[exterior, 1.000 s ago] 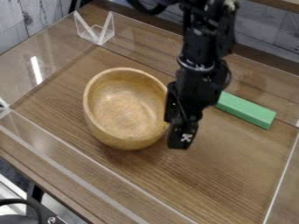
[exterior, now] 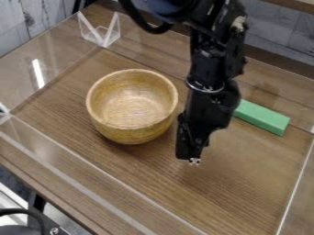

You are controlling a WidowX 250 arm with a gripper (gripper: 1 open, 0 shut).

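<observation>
My black gripper (exterior: 192,158) is low over the wooden table, just right of and in front of a round wooden bowl (exterior: 130,101). Its fingertips are close together, shut, with nothing visible between them. The bowl stands upright, and its inside looks empty.
A green block (exterior: 262,117) lies at the right, behind the arm. A clear plastic stand (exterior: 101,29) is at the back left. The table (exterior: 147,184) is clear at the front.
Over the last second my gripper has moved from the bowl's right edge forward and lower, toward the front of the table.
</observation>
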